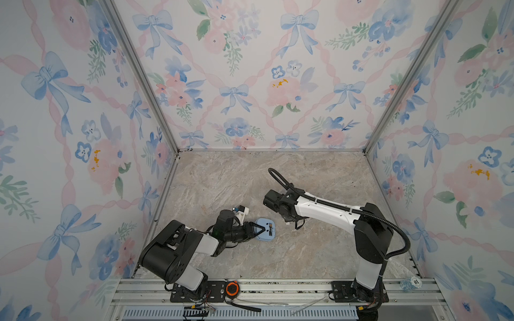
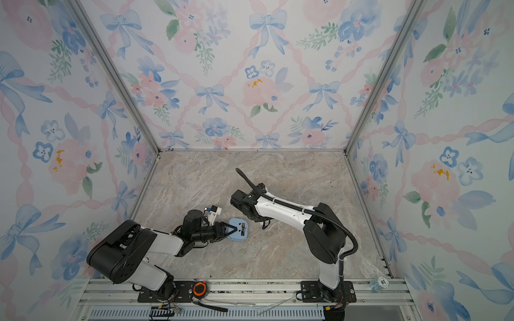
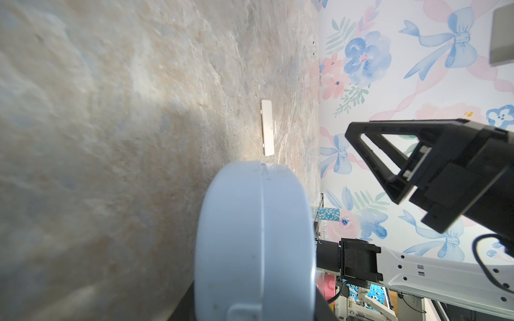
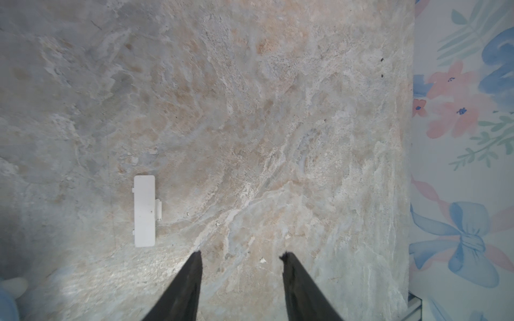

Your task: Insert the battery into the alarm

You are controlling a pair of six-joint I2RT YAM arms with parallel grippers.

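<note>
The pale blue rounded alarm (image 1: 261,221) is held by my left gripper, which is shut on its body. Its side facing up in the top views carries a dark slot (image 2: 243,229); whether a battery sits in it is too small to tell. A white cover strip lies flat on the table to the alarm's right, and the left wrist view shows that cover (image 3: 267,128) beyond the alarm. My right gripper hangs above the table, open and empty, with the cover to the left of its fingers in its wrist view. No separate battery shows.
The marbled table (image 1: 225,182) is otherwise bare behind and around the arms. Patterned walls close off its back and sides. An orange-ringed tape roll (image 1: 231,289) rests on the front rail, and a small clear item (image 1: 410,283) stands at its right end.
</note>
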